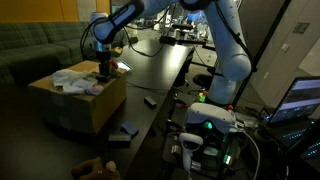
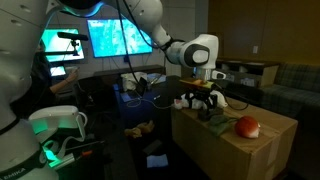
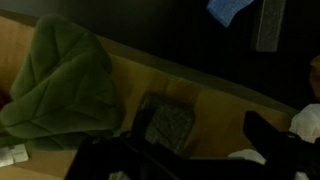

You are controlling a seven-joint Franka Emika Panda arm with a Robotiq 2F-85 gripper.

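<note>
My gripper is open above the box top, its dark fingers set wide apart along the lower edge of the wrist view. A dark, rounded grey-black object lies between and just ahead of them; the fingers are not closed on it. To its left in that view is a crumpled green cloth. Seen from outside, the gripper hangs low over the cardboard box. Contact between fingers and object cannot be made out.
A red ball sits on the box beside the green cloth, and pale cloth covers another part of the top. Past the box edge, a blue item and a grey block lie on the dark tabletop.
</note>
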